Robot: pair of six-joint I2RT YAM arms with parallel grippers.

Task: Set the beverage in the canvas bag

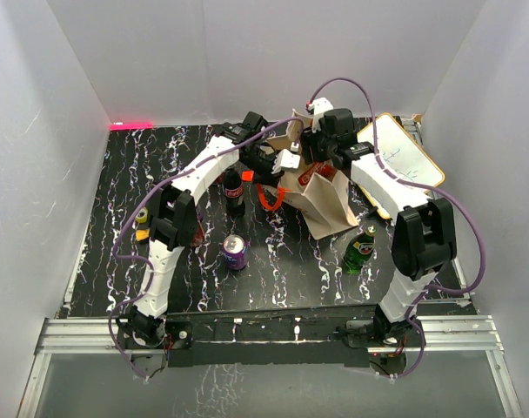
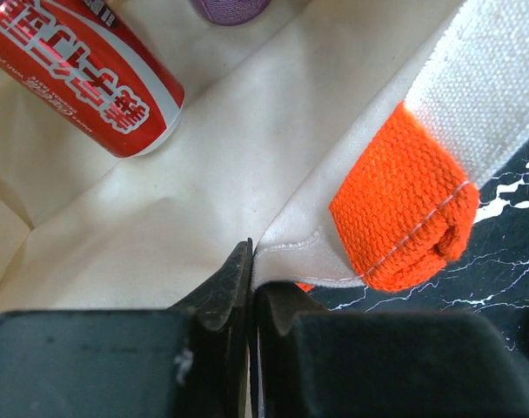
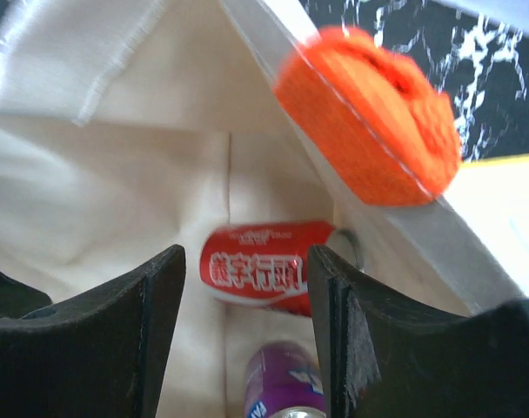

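The canvas bag [image 1: 325, 209] stands open in the middle back, orange straps on it. A red Coca-Cola can [image 2: 90, 78] lies inside, beside a purple can [image 3: 282, 383]. My left gripper is shut on the bag's cream rim, next to an orange strap end [image 2: 404, 200]. My right gripper [image 1: 312, 138] is over the bag's mouth; in the right wrist view it stands open above the cans, with nothing held between its fingers.
On the table are a cola bottle [image 1: 233, 196] left of the bag, a purple can [image 1: 235, 252] in front, a green bottle [image 1: 360, 251] at right, and a white board [image 1: 404, 165] at back right.
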